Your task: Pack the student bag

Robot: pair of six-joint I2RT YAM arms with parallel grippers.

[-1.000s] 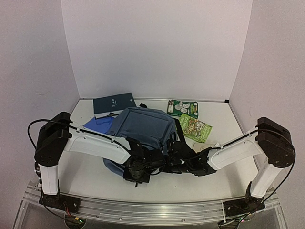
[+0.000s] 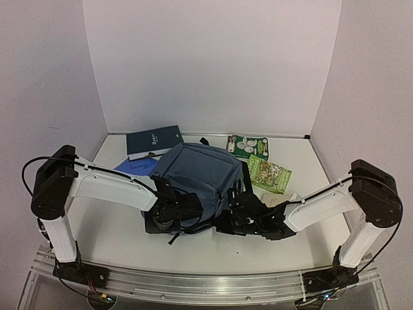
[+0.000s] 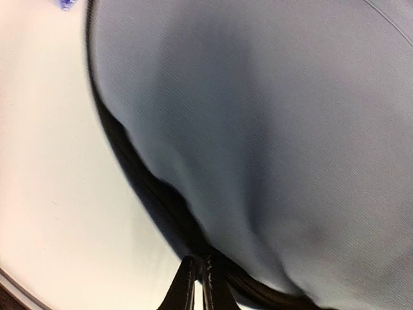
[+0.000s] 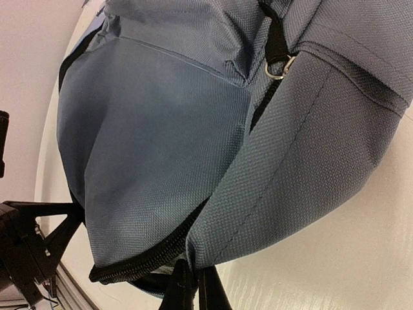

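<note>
The blue-grey bag (image 2: 200, 165) lies on its back across the middle of the table, its front facing up. At its lower left, my left gripper has its narrow fingers closed at the bag's black zipper edge (image 3: 151, 184). Whether they grip the zipper pull or just the edging is hidden. My right gripper is shut on a fold of the bag's fabric at the corner of the black zipper (image 4: 148, 258). A small gap shows under the flap beside that corner.
A dark notebook (image 2: 153, 140) and a blue folder (image 2: 137, 165) lie behind the bag to the left. At the right are a green box (image 2: 248, 146), a green booklet (image 2: 269, 174) and a pale item (image 2: 272, 199). The table's front strip is clear.
My left gripper has moved left and slightly back along the bag's front edge. The bag has shifted a little to the right. My right arm has stayed almost still.
</note>
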